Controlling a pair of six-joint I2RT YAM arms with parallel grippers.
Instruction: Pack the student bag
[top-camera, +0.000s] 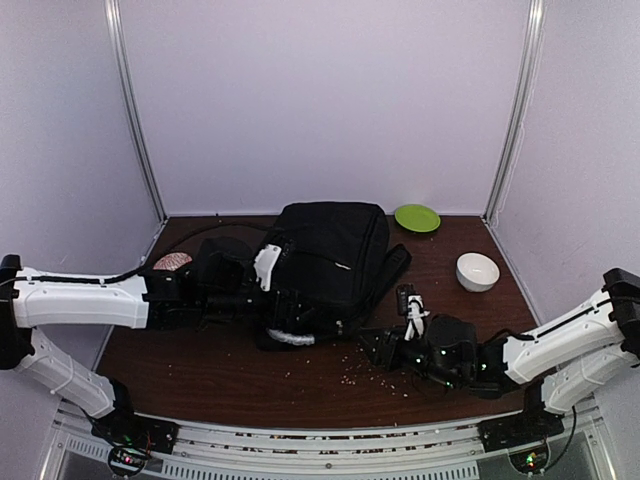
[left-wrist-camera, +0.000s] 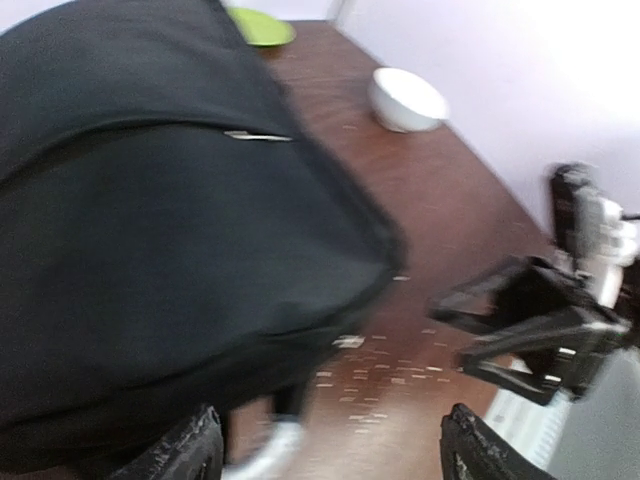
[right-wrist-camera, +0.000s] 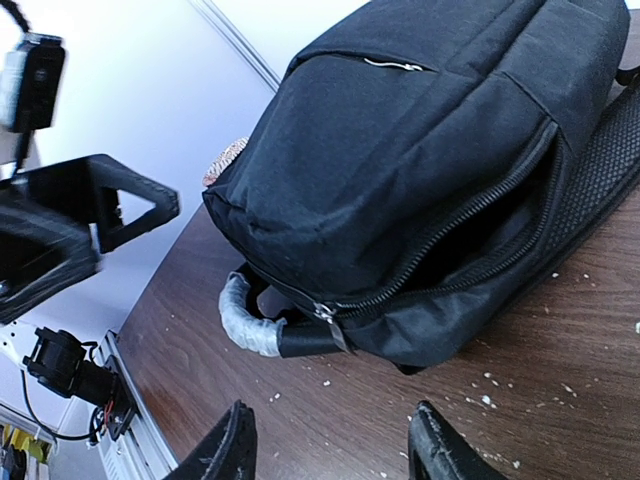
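Observation:
The black student bag (top-camera: 330, 250) lies on the table with its near end toward me. In the right wrist view, the zipper (right-wrist-camera: 470, 225) along its near right side is partly undone, leaving a dark gap. A handle (right-wrist-camera: 250, 325) wrapped in pale tape sticks out at the near end, the zipper pull (right-wrist-camera: 325, 313) beside it. My left gripper is open, over the bag's near left part, nothing between its fingers. Open and empty too, my right gripper stands near the bag's near right corner, over bare wood, apart from the bag.
A green plate (top-camera: 417, 218) and a white bowl (top-camera: 477, 272) are right of the bag. A patterned reddish item (top-camera: 172, 262) at the left is partly covered by my left arm. Small crumbs (top-camera: 370, 375) dot the wood. The table's front strip is free.

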